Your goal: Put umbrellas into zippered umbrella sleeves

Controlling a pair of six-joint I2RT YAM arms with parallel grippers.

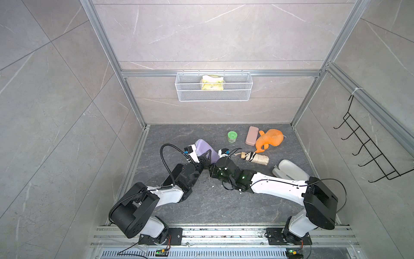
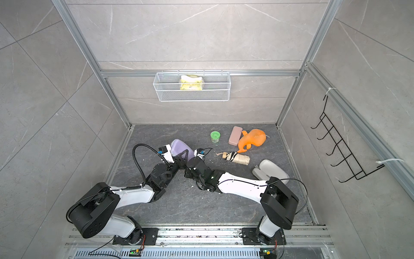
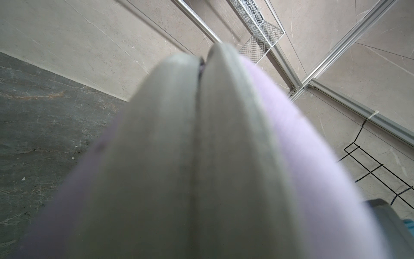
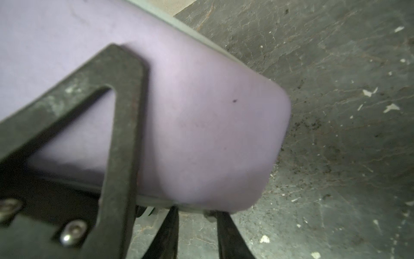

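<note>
A lilac, soft-edged sleeve case (image 1: 204, 146) is raised near the middle, with my left gripper (image 1: 204, 162) shut on it; in the left wrist view the case fills the middle, blurred. My right gripper is at the case's lower edge, its two fingertips part open at the seam near a corner; whether they touch it is unclear. The bracket of the left gripper lies over the lilac case (image 4: 202, 120) in the right wrist view. A beige rolled umbrella (image 1: 256, 158) lies on the table right of my right gripper.
A pale open case (image 1: 293, 170), an orange plush toy (image 1: 270, 138), a pink case (image 1: 252, 135) and a green tub (image 1: 232, 136) lie at the back and right. A wire basket (image 1: 213, 90) hangs on the back wall. The front left table is clear.
</note>
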